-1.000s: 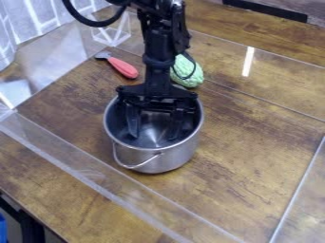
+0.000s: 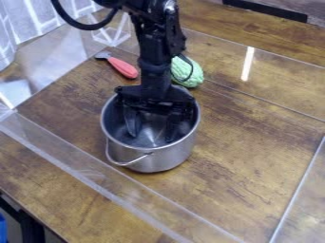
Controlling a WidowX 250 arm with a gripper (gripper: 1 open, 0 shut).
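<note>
My black gripper [image 2: 150,109] reaches down into a steel pot [image 2: 148,155] with a wire handle at its front. The fingers are low inside the pot, dark against its interior, so I cannot tell how they stand or whether anything is between them. A green cabbage-like object [image 2: 188,72] lies behind the pot, partly hidden by the arm.
A red-handled utensil [image 2: 122,67] lies at the back left. The wooden table [image 2: 248,142] is clear to the right and front. Clear plastic sheeting or panels border the left and right sides.
The gripper and arm have shifted very slightly, and the pot with them; the other things look unmoved.
</note>
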